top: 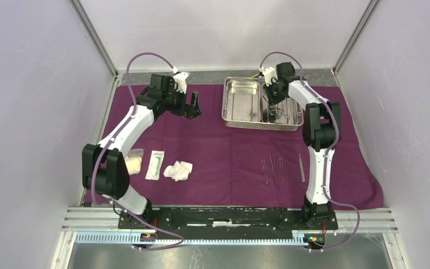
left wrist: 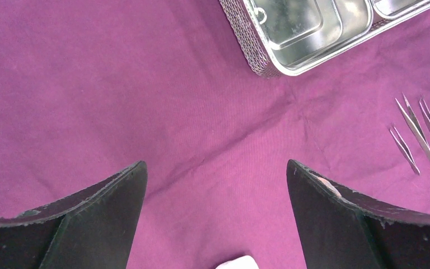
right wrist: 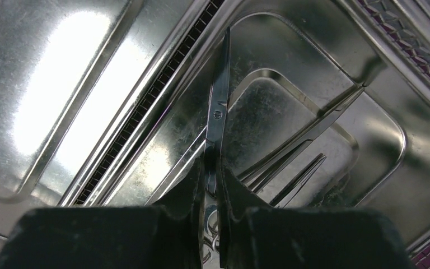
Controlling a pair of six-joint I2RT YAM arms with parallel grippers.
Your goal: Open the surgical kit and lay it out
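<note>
My right gripper (top: 271, 95) is over the right compartment of the metal tray (right wrist: 381, 168). In the right wrist view its fingers are close together on or around scissors (right wrist: 218, 101) along the divider; whether they grip is unclear. Other long instruments (right wrist: 313, 134) lie beside them. My left gripper (top: 192, 111) stands open and empty over the cloth, left of the tray. Several tweezers (left wrist: 414, 128) and a slim handled instrument (top: 302, 167) lie on the purple cloth in front of the tray.
At the front left lie a bag (top: 134, 163), a sealed packet (top: 155, 165) and white gauze (top: 177, 170). The tray's left compartment (top: 241, 101) looks empty. The middle of the cloth (top: 213, 157) is clear. Walls bound both sides and the back.
</note>
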